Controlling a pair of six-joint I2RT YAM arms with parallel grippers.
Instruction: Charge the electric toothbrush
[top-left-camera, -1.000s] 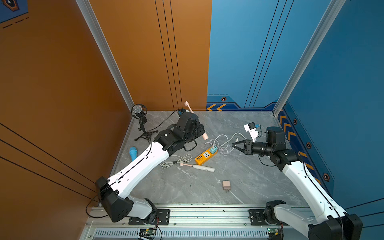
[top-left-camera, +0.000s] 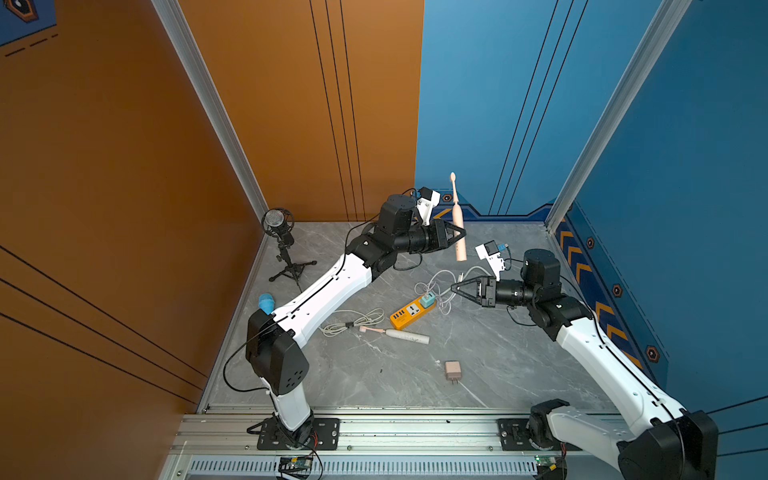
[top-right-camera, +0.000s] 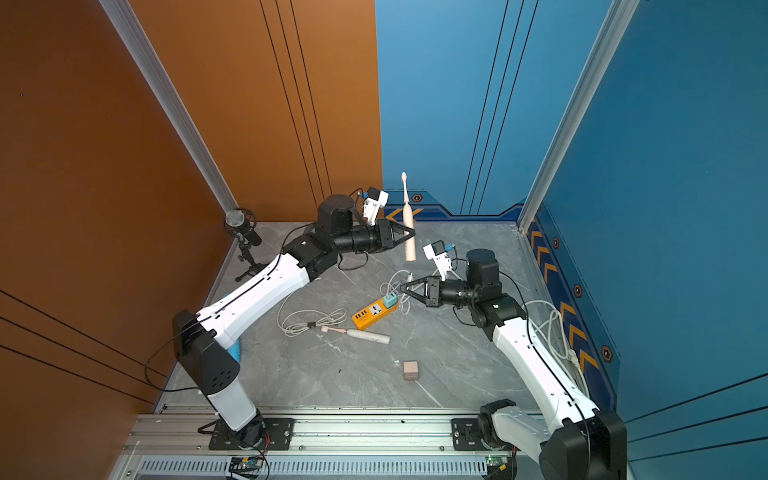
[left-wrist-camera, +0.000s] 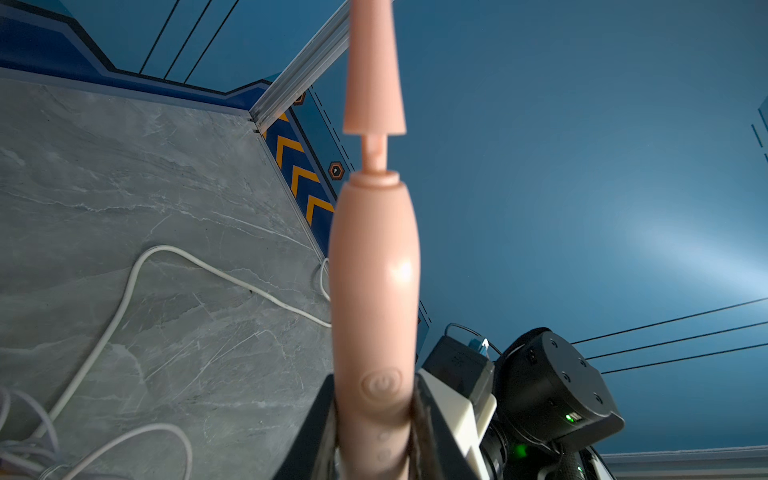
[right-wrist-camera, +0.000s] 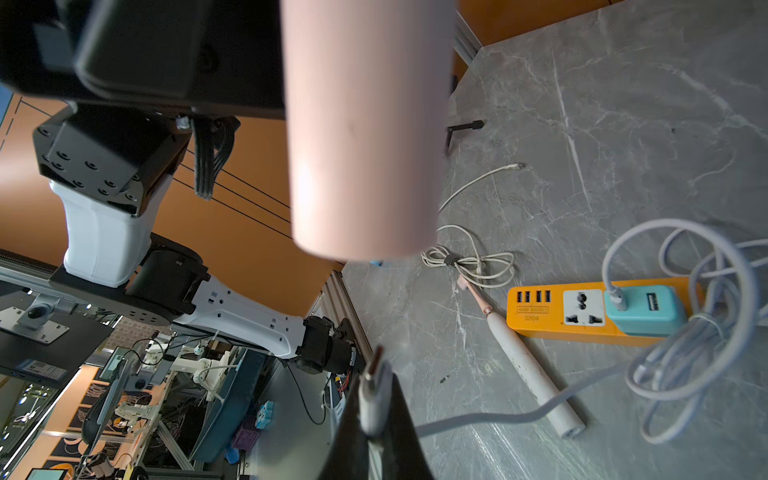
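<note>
My left gripper (top-left-camera: 456, 232) is shut on a pink electric toothbrush (left-wrist-camera: 374, 280), held upright in the air, head up. Just below and right of it, my right gripper (top-left-camera: 454, 288) is shut on the plug end (right-wrist-camera: 374, 400) of a white cable, pointing upward. In the right wrist view the toothbrush's bottom (right-wrist-camera: 360, 208) hangs close above that plug, apart from it. The orange power strip (right-wrist-camera: 544, 312) lies on the table with a teal adapter (right-wrist-camera: 652, 316) plugged in and a coiled white cable around it.
A second toothbrush (top-left-camera: 406, 336) lies before the power strip, a small pink adapter (top-left-camera: 453, 369) nearer the front. A cable bundle (top-left-camera: 344, 326) lies left, with a blue object (top-left-camera: 266, 302) and a black stand (top-left-camera: 284, 256) at the far left. The table's right part is largely clear.
My left gripper has raised the toothbrush and moved it right, turning it from tilted to upright. The right gripper has moved slightly left and up, toward the toothbrush's bottom.
</note>
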